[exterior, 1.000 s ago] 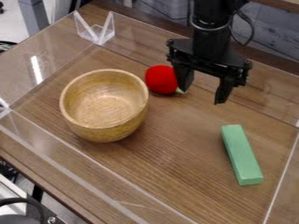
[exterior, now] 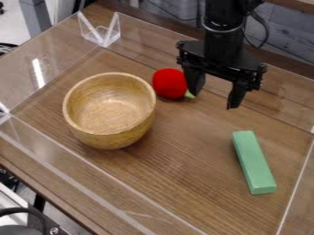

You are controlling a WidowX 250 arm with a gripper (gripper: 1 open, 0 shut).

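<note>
My black gripper (exterior: 216, 83) hangs over the upper middle of the wooden table, its two fingers spread apart, with nothing seen held between them. Just left of it sits a red round object (exterior: 168, 83) with a bit of green beside it, partly behind the left finger. A large tan bowl (exterior: 108, 127) occupies the left middle. On the right lies a long light-green bar (exterior: 252, 162), below and right of the gripper.
A clear angular holder (exterior: 99, 27) stands at the back left. Dark cables run at the lower left edge. The table (exterior: 166, 184) is clear in its front middle and between bowl and green bar.
</note>
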